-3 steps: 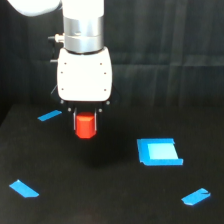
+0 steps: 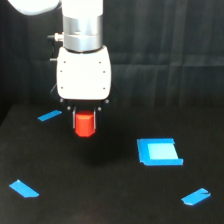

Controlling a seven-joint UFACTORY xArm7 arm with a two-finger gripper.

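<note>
My white gripper (image 2: 85, 110) points down in the left half of the camera view. Its fingers are shut on a red block (image 2: 85, 124), which shows below the white body and between the dark fingers. The fingertips are hard to make out against the black surface. How far the block is above the table cannot be told. Right of it and a little nearer lies a pale square (image 2: 162, 151) with blue tape along its edges.
Strips of blue tape lie on the black table: one at the back left (image 2: 50, 115), one at the front left (image 2: 24, 188) and one at the front right (image 2: 196, 197). The surface between them is clear. A dark curtain (image 2: 160, 60) hangs behind.
The gripper and the red block have shifted very slightly up in the view together. The taped square and the strips have not moved.
</note>
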